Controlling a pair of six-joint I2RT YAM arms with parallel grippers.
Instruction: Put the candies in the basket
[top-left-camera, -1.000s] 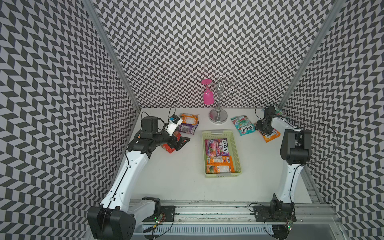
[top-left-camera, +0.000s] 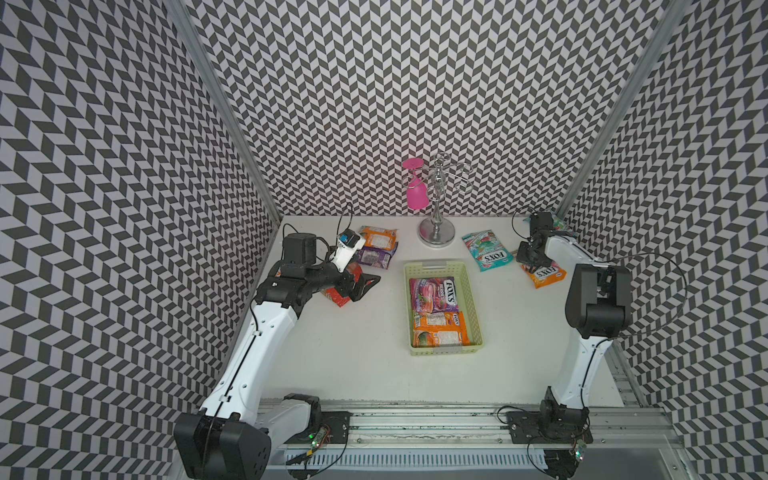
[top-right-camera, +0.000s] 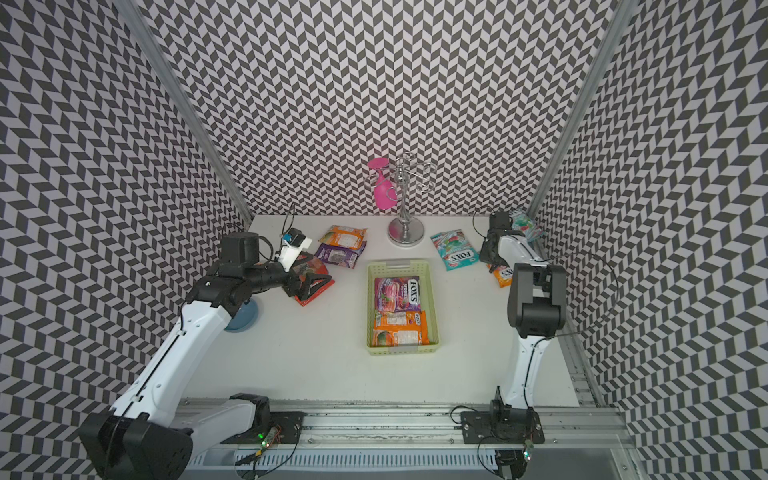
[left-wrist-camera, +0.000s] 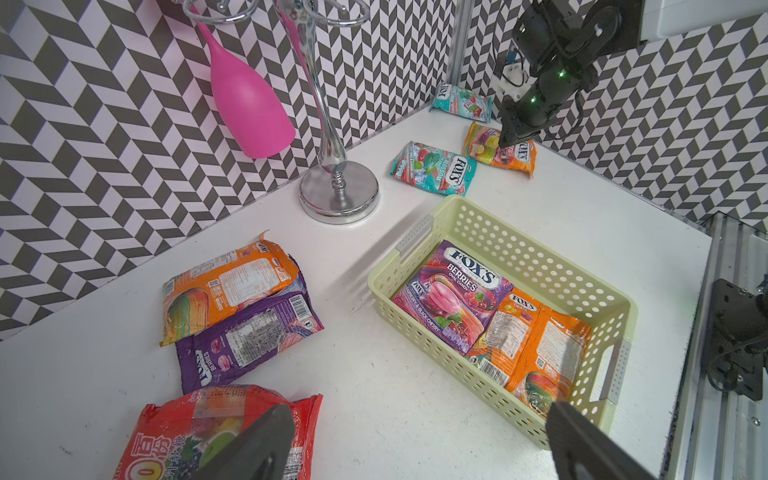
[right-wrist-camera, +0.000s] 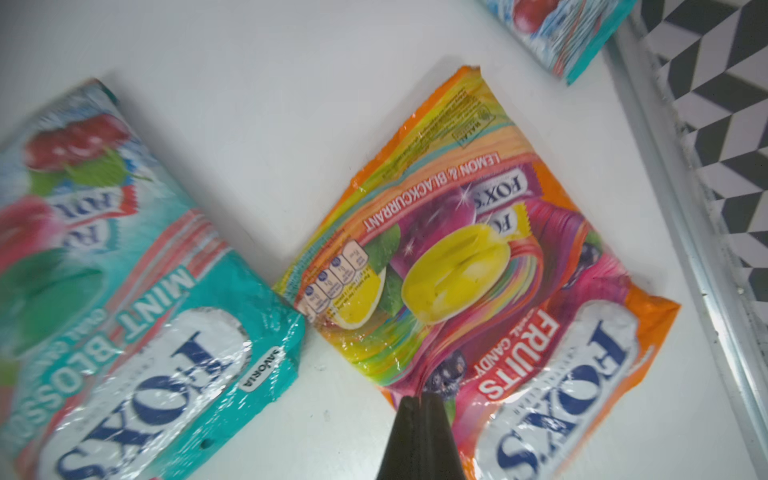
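A pale green basket (top-left-camera: 473, 312) in the middle holds a purple berries bag (left-wrist-camera: 452, 292) and orange bags (left-wrist-camera: 552, 352). At the back right, my right gripper is shut, nothing visible between its fingers, low over an orange fruits bag (right-wrist-camera: 456, 272). A teal mint bag (right-wrist-camera: 160, 344) lies left of that, another teal bag (right-wrist-camera: 560, 28) behind. My left gripper is open above the table at left, near a red bag (left-wrist-camera: 200, 432); orange (left-wrist-camera: 224, 288) and purple (left-wrist-camera: 248, 340) bags lie behind it.
A metal stand (top-left-camera: 437, 232) with a hanging pink glass (top-left-camera: 416, 193) stands behind the basket. A blue round item (top-right-camera: 244, 318) is at the far left, partly hidden. The front of the table has free room.
My right arm has shifted slightly toward the right, its gripper still over the orange bag. The orange fruits bag has shifted slightly toward the front right; the left arm and the other bags show no visible change.
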